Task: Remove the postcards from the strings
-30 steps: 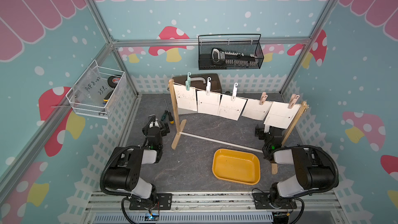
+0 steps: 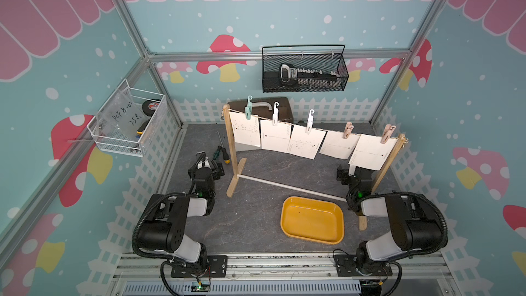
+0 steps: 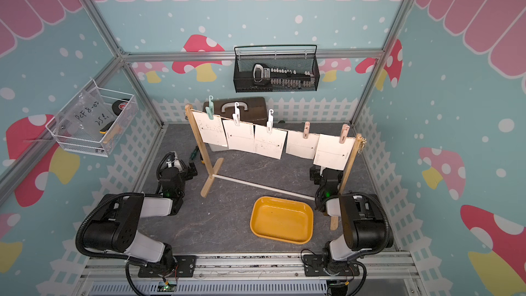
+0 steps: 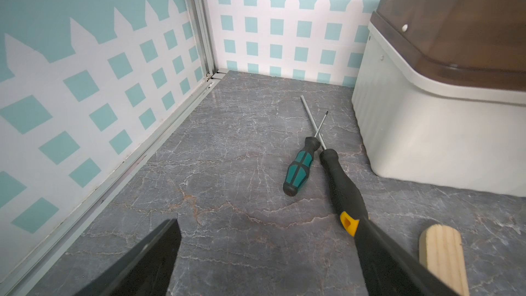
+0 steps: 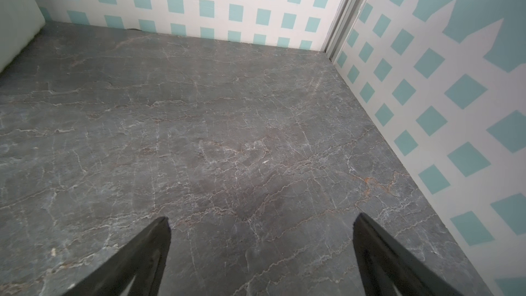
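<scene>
Several white postcards hang in a row from a string between two wooden posts, among them the leftmost postcard (image 2: 246, 130) and the rightmost postcard (image 2: 372, 152). Clothespins pin them: a green clip (image 2: 248, 108) at the left, two white clips, one of them the middle clip (image 2: 310, 121), and two pinkish clips, including the right-end clip (image 2: 388, 133). Left of the rack, my left gripper is open and empty over the tabletop. My right gripper is low under the right-end postcard, partly covered by it in the top left view, open with nothing between its fingers.
An empty yellow tray (image 2: 312, 219) lies in front of the rack. The rack's left post (image 2: 232, 142) and low white bar (image 2: 290, 187) are obstacles. Two screwdrivers, including a yellow-black one (image 4: 345, 191), and a lidded box (image 4: 438, 109) lie behind. Open table lies ahead of the right gripper.
</scene>
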